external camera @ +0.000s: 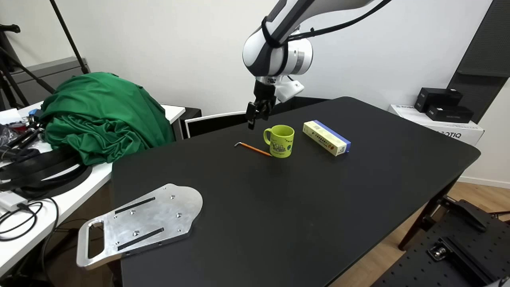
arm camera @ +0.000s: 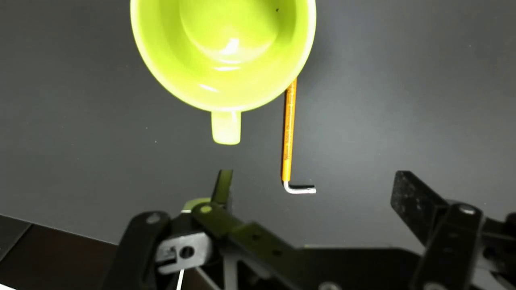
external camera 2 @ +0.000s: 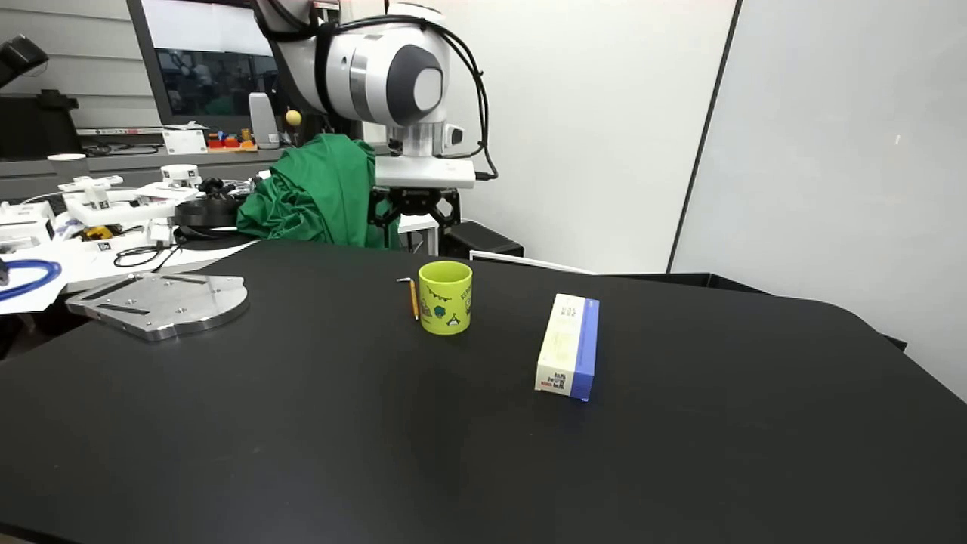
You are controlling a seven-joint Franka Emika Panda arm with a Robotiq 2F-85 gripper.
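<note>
On the black table stands an upright lime-green mug (external camera: 281,142), its handle toward the table's back edge. Close beside it lies an orange hex key (arm camera: 289,130) with a bent silver tip; in the wrist view one end passes out of sight below the mug's rim. My gripper is open, fingers wide apart with nothing between them. It hangs above the table's back edge, behind the mug, and the hex key's bent tip shows between the fingers in the wrist view. The mug (arm camera: 225,63) looks empty inside.
A cream and blue box (external camera 2: 568,344) lies to the mug's right. At the left front edge rests a silver metal plate (external camera: 148,217). Green cloth (external camera: 102,114) is heaped on the side table. The table's middle and front are otherwise clear.
</note>
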